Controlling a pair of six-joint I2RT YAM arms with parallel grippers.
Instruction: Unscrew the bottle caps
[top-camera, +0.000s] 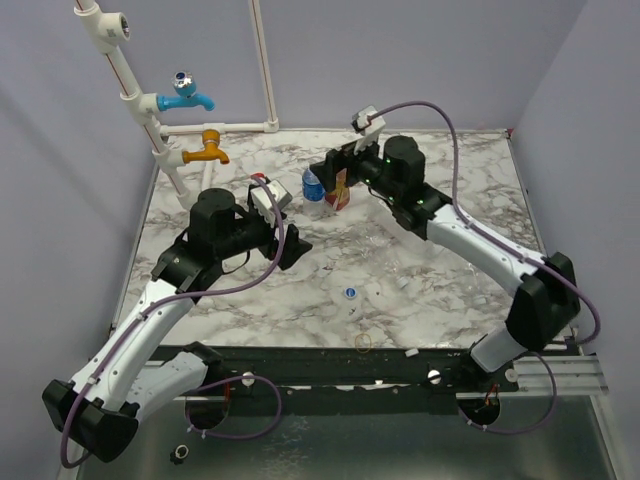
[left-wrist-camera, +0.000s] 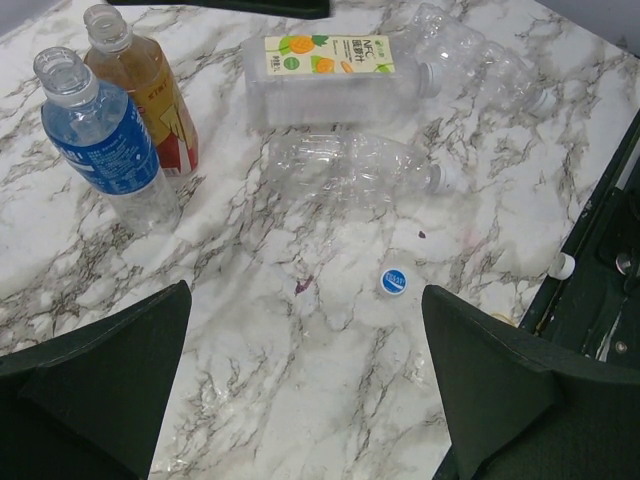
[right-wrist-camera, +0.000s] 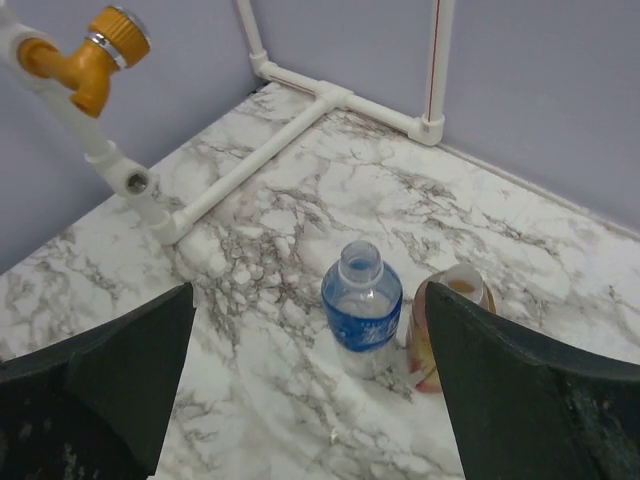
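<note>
Two capless bottles stand upright side by side: one with a blue label (left-wrist-camera: 112, 150) and an orange one (left-wrist-camera: 157, 108). In the left wrist view three clear bottles lie on their sides, one with a yellow label (left-wrist-camera: 330, 55), a plain one (left-wrist-camera: 350, 170) and another (left-wrist-camera: 480, 58) behind. A blue and white cap (left-wrist-camera: 393, 281) rests on the marble. My left gripper (top-camera: 285, 248) is open and empty over the table. Above the upright bottles my right gripper (top-camera: 335, 165) stands open, nothing between its fingers; in its own view the blue-labelled bottle (right-wrist-camera: 362, 298) appears beyond them.
White pipes with a blue tap (top-camera: 185, 98) and an orange tap (top-camera: 205, 148) rise at the left back. A thin yellow ring (top-camera: 363, 343) and a white cap (top-camera: 411, 352) lie near the front edge.
</note>
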